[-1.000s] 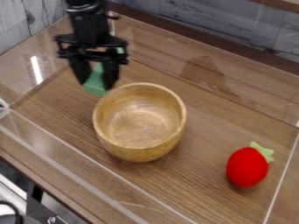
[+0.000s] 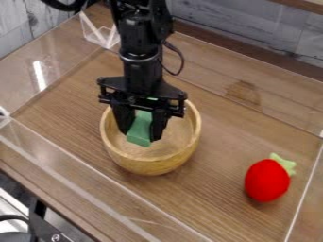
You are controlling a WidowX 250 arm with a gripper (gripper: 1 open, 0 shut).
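A black robot gripper (image 2: 143,117) reaches down from the top into a round tan bowl (image 2: 168,157) at the centre. It is shut on a green object (image 2: 140,133), which sits low inside the bowl; the fingers partly hide it.
A red object with a green top (image 2: 266,180) lies at the lower right on the wooden table (image 2: 246,113). The back and left of the table are mostly clear. Cables show beyond the lower left edge.
Over the last second the gripper has brought the green object from the back left forward into the bowl. In the last second it has moved down and to the right.
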